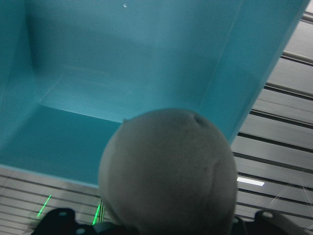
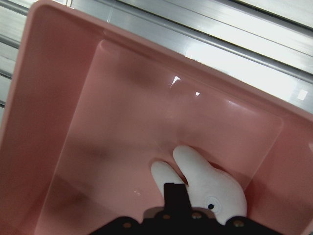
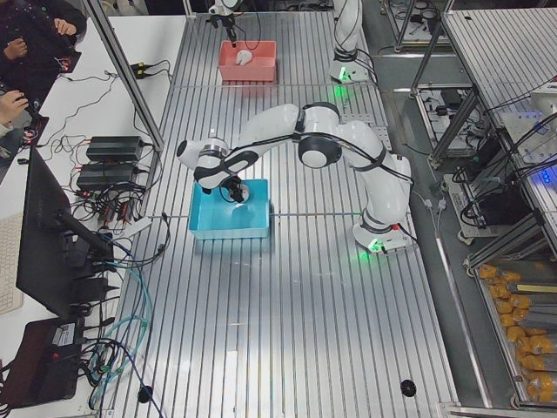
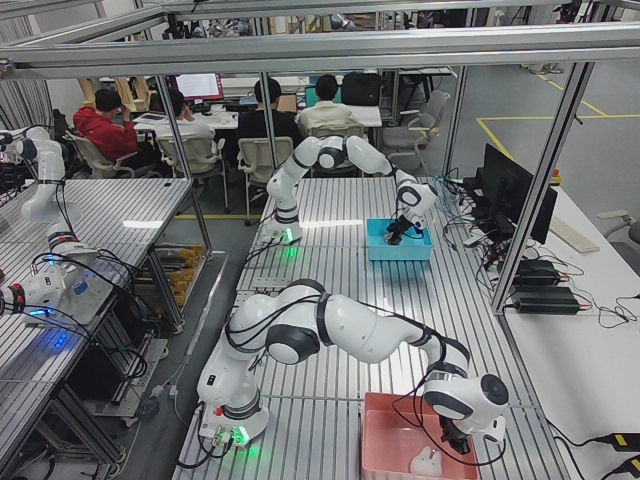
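Observation:
My left gripper (image 3: 233, 193) is over the blue bin (image 3: 228, 225), shut on a grey-white soft object (image 1: 167, 171), which fills the lower middle of the left wrist view. My right gripper (image 4: 455, 438) is above the pink bin (image 4: 380, 430). A white plush bunny (image 2: 215, 191) with two long ears and a black eye lies in that bin under the dark fingers in the right wrist view; whether these are shut cannot be told for certain.
Both bins stand on a slatted metal table (image 3: 305, 305). Monitors (image 3: 39, 239) and cables line the left edge in the camera left view. Metal frame posts rise beside the table; the near table area is clear.

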